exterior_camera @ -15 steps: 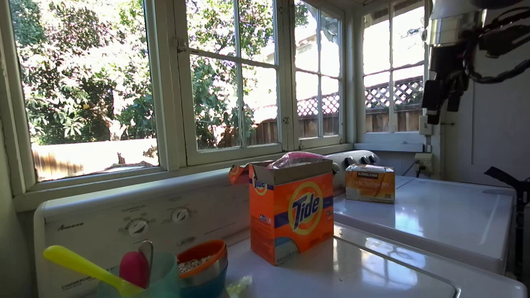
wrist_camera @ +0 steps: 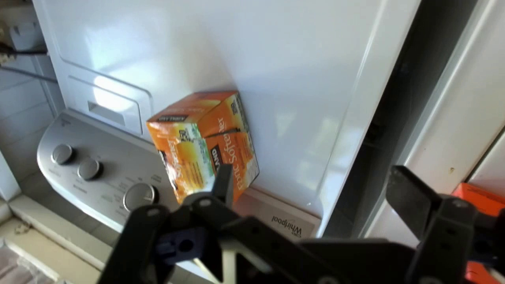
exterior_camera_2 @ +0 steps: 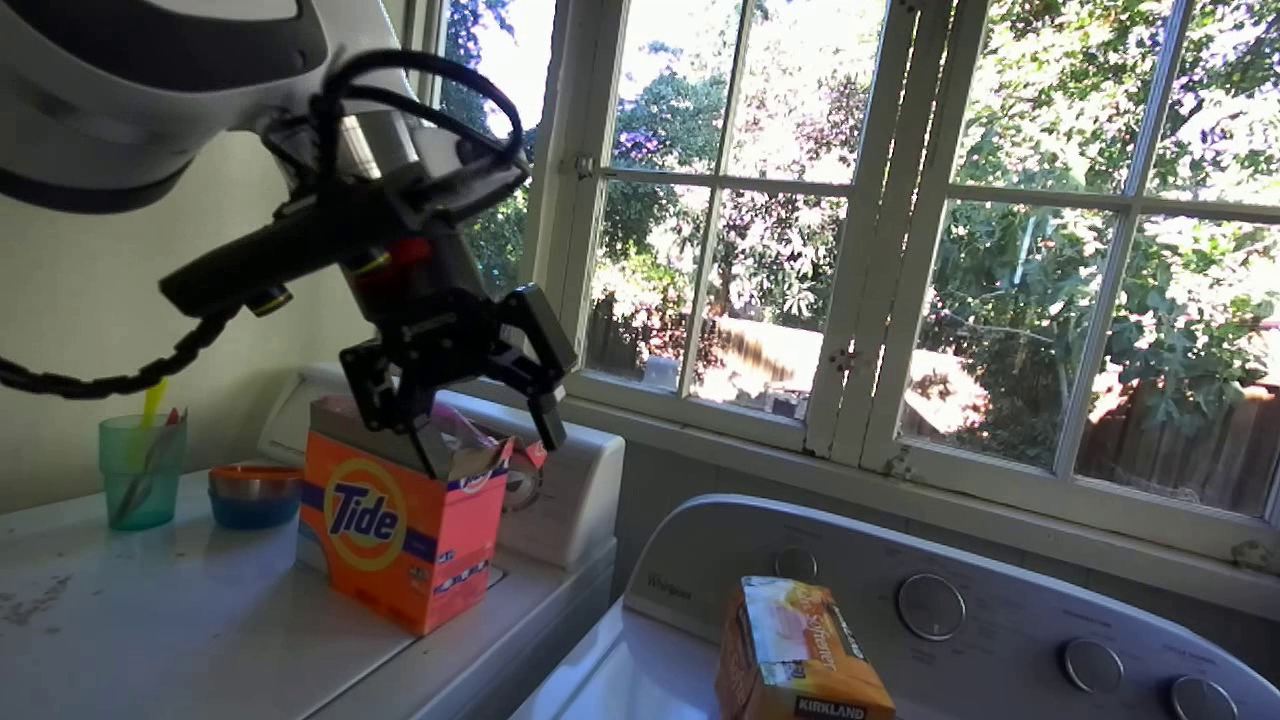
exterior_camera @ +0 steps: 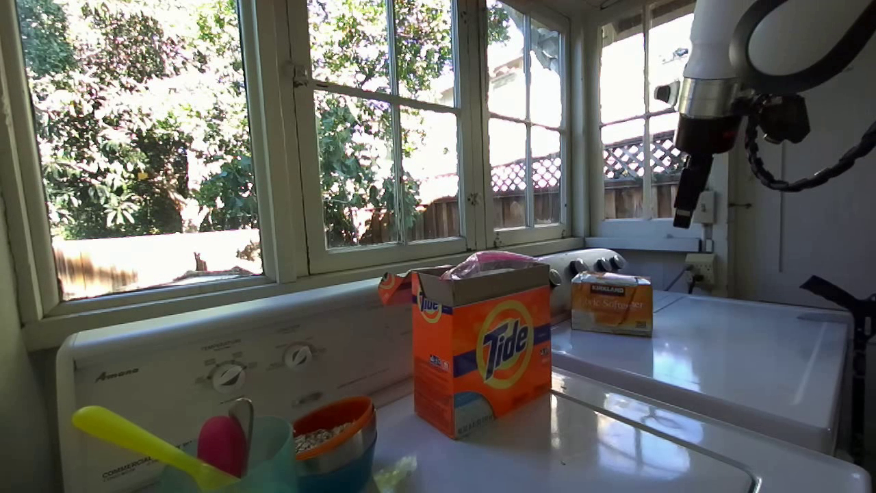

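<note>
In exterior view 2 my gripper point(exterior_camera_2: 486, 454) hangs above the machines with its two fingers spread wide, so it stands open with nothing between them. An orange Kirkland fabric softener box point(wrist_camera: 189, 146) sits on the Whirlpool machine's lid against its control panel; one finger overlaps its lower edge in the wrist view. That box point(exterior_camera: 612, 305) is well below the gripper in exterior view 1. On the other white machine stands an upright orange Tide box point(exterior_camera: 484, 361), its top flaps raised and a pink bag inside.
A green cup point(exterior_camera_2: 142, 474) with utensils and an orange-rimmed bowl point(exterior_camera_2: 256, 494) stand beside the Tide box, to its left in exterior view 2. A dark gap point(wrist_camera: 402, 113) separates the two machines. Much of the Whirlpool lid point(wrist_camera: 284, 47) is bare. Windows line the back.
In exterior view 1 my gripper has moved left and slightly lower, and the arm has turned, so its fingers now overlap there. Both boxes are where they were.
</note>
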